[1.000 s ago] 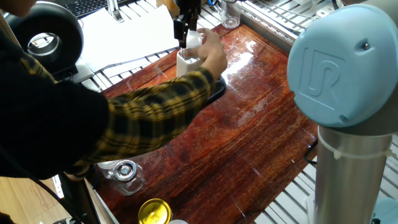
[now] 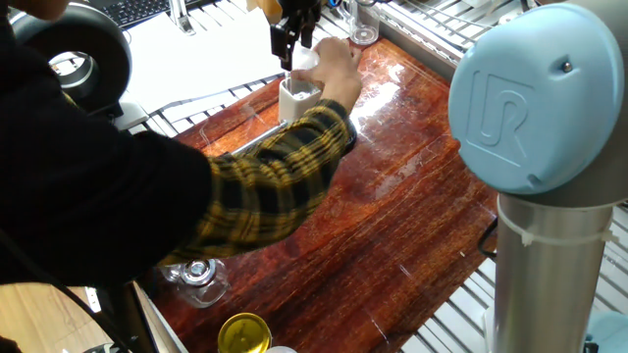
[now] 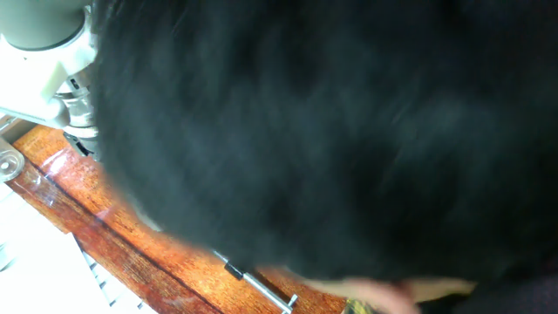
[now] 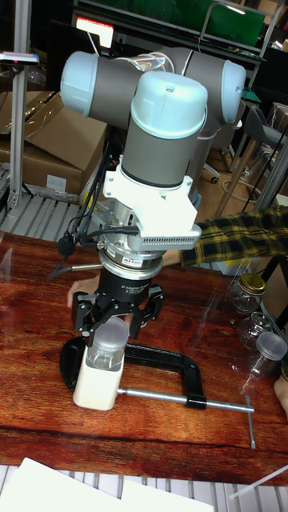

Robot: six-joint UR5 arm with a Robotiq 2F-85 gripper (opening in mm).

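A clear jar with a translucent lid [image 4: 110, 331] stands upright in a white holder [image 4: 97, 388]. A black C-clamp [image 4: 183, 362] sits against the holder, its metal screw pointing right. My gripper [image 4: 109, 322] hangs above, fingers spread open and pointing down to either side of the lid; contact cannot be told. In exterior view 1, a person's hand [image 2: 337, 74] is at the whitish lid [image 2: 305, 60], beside my black fingers [image 2: 281, 47]. The person's head fills most of exterior view 2 and hides the gripper there.
The person's plaid sleeve [image 2: 270, 181] reaches across the board. Glass jars, one with a gold lid [image 4: 251, 284], stand at its side. Another glass [image 2: 364, 24] is at the far corner. The reddish wooden board [image 2: 392, 226] is clear in the middle.
The person has leaned farther in, the sleeve now covering more of the clamp. The hand stays at the lid, shifting slightly. My gripper has moved slightly left and down in exterior view 1.
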